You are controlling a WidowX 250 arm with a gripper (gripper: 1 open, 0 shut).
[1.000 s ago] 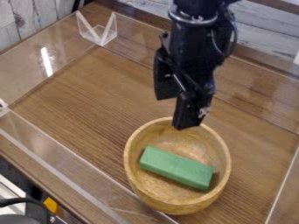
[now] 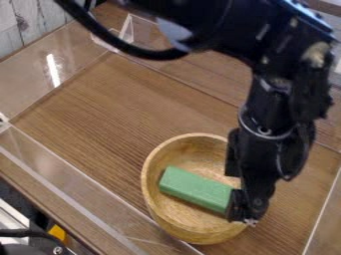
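A green rectangular block (image 2: pixel 193 188) lies in a round wooden bowl (image 2: pixel 174 218) at the lower middle. My black gripper (image 2: pixel 238 184) reaches down from the top right to the bowl's right side, low over the block and covering its right end. The gripper is open; whether its fingers touch the block cannot be told.
The wooden table (image 2: pixel 107 115) is clear to the left and behind the bowl. Clear plastic walls (image 2: pixel 54 156) edge it at the left and front left, with cables beyond at the lower left corner.
My gripper has come down and forward from above and behind the bowl into its right part, now hiding part of the bowl and block.
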